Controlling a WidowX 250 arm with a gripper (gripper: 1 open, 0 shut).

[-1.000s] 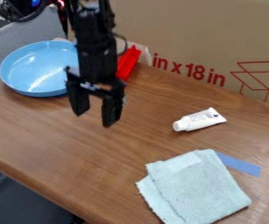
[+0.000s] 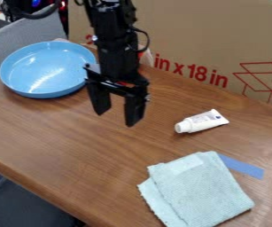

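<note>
The black gripper hangs open over the middle of the wooden table, with nothing between its fingers. Behind it at the left sits a light blue bowl. A white tube lies to the gripper's right. A folded pale cloth lies at the front right. A small red object is mostly hidden behind the arm.
A strip of blue tape is beside the cloth. A cardboard box forms the back wall. The table's front left is clear, with its edge dropping to a dark area at the lower left.
The gripper has moved slightly to the right from where it was about a second ago, and the arm now covers more of the red object. The bowl, tube and cloth are unmoved.
</note>
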